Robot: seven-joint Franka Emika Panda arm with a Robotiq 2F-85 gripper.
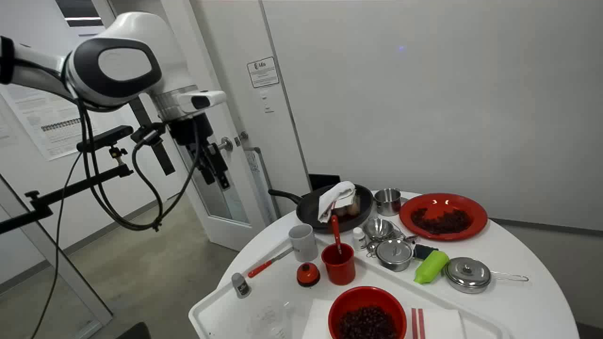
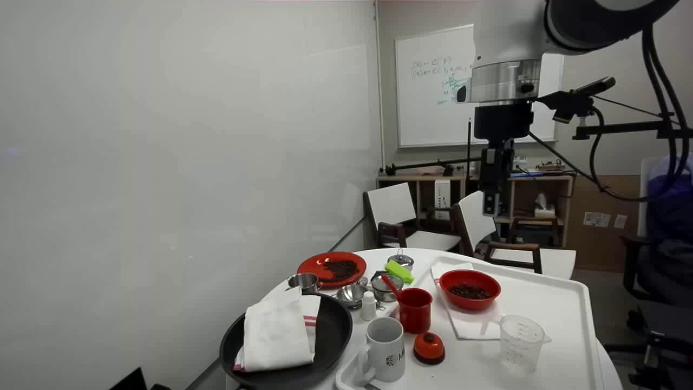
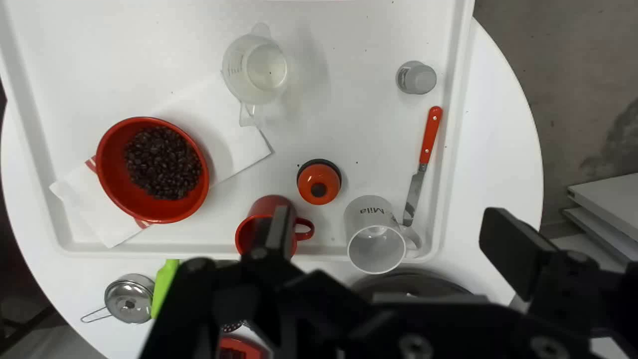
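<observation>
High above the table, my gripper stands open with nothing between its fingers. Below it on the white tray [image 3: 359, 119] are a grey Mila mug [image 3: 374, 233], a red mug [image 3: 266, 218] partly covered by a finger in the wrist view, and a small red-orange round item with a black base [image 3: 318, 181]. A red bowl [image 3: 152, 169] of dark beans rests on a white cloth [image 3: 236, 149]. Near it stands a clear measuring jug [image 3: 257, 69]. A red-handled knife [image 3: 427, 137] and a small grey-capped shaker [image 3: 416, 78] lie toward one tray edge.
Behind the tray, a black pan [image 2: 334, 331] holds a folded white towel [image 2: 279, 331]. Several metal pots and cups, a green bottle [image 1: 431, 266] and a red plate [image 1: 444, 216] with dark beans crowd the wall side. The air around the gripper is clear.
</observation>
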